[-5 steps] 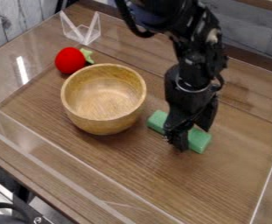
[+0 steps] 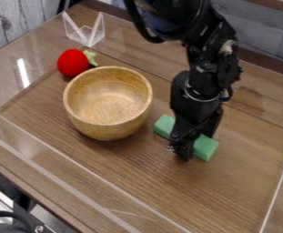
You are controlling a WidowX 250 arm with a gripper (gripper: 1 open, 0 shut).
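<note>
A black robot arm reaches down from the top into the middle of the table, its gripper (image 2: 187,133) open over a green block (image 2: 206,148). The block lies at a slant on the wood, with the dark fingers low at it and hiding part of its middle.
A wooden bowl (image 2: 78,97) stands left of the gripper. A red tomato-like object (image 2: 73,63) with a green top sits at the upper left, near a clear plastic item (image 2: 83,29). The table (image 2: 95,191) is bare at the front and right.
The gripper has shifted very slightly at the green block. The bowl and other objects have not moved.
</note>
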